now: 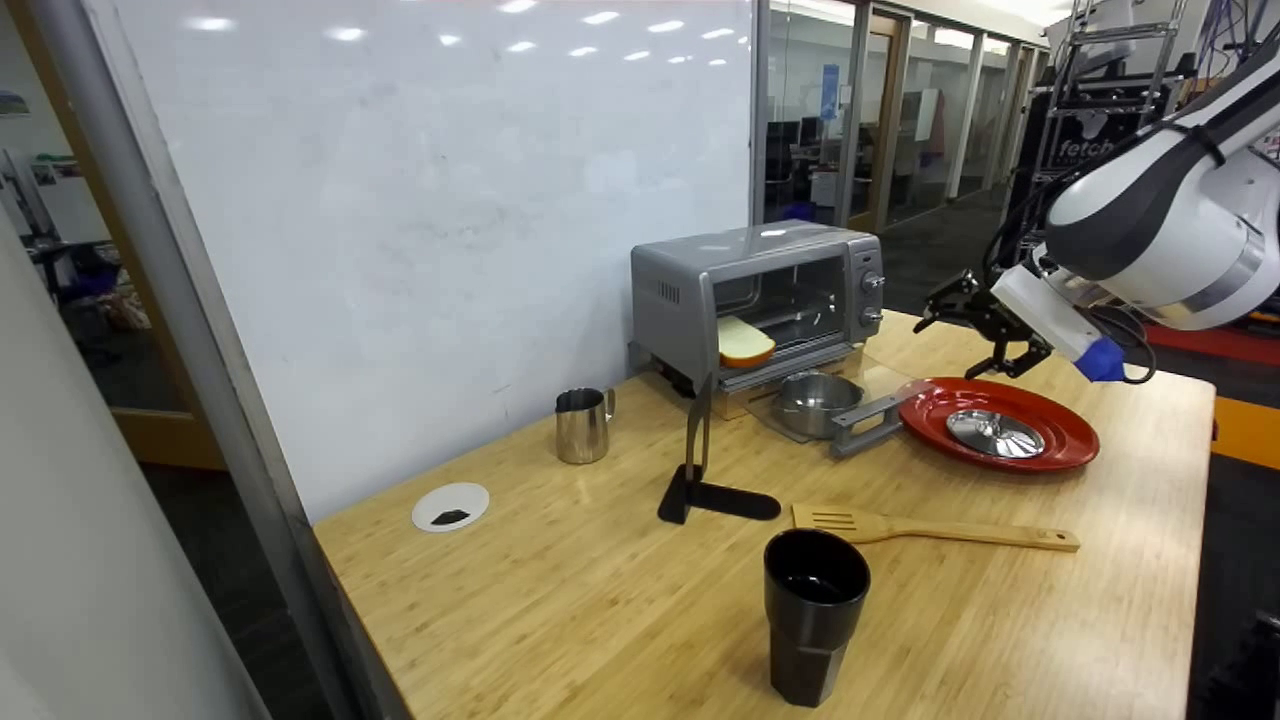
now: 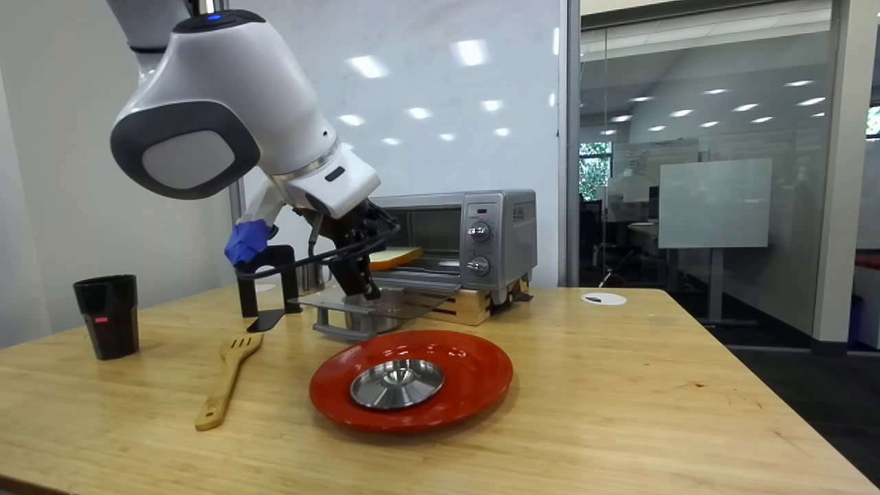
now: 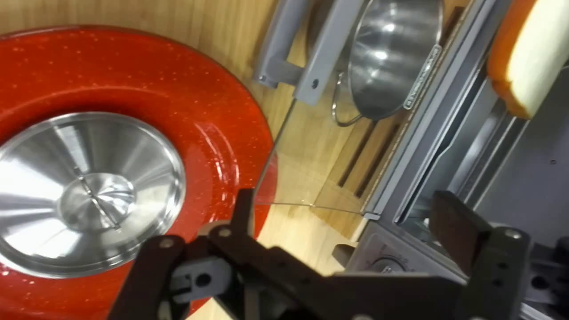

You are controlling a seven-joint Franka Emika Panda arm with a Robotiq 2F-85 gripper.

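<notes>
My open gripper (image 1: pixel 951 348) hangs in the air behind the red plate, near the oven's right end. In the wrist view its two fingers (image 3: pixel 459 229) stand wide apart, nothing held between them. The red plate (image 2: pixel 482 396) carries a round silver lid (image 3: pixel 37 197). A grey toaster oven (image 1: pixel 684 288) has its glass door down, and its door handle (image 1: pixel 866 425) reaches toward the plate. Inside, a bread slice (image 3: pixel 538 53) sticks out over the front edge. Beneath the glass door a metal pot (image 3: pixel 392 58) is visible.
A wooden spatula (image 1: pixel 960 530), black cup (image 1: pixel 813 612), steel pitcher (image 1: pixel 582 430) and black stand (image 1: pixel 732 500) occupy other parts of the table. Bare tabletop (image 2: pixel 627 388) extends right of the plate in exterior view 2. The lowered glass door juts out near the plate.
</notes>
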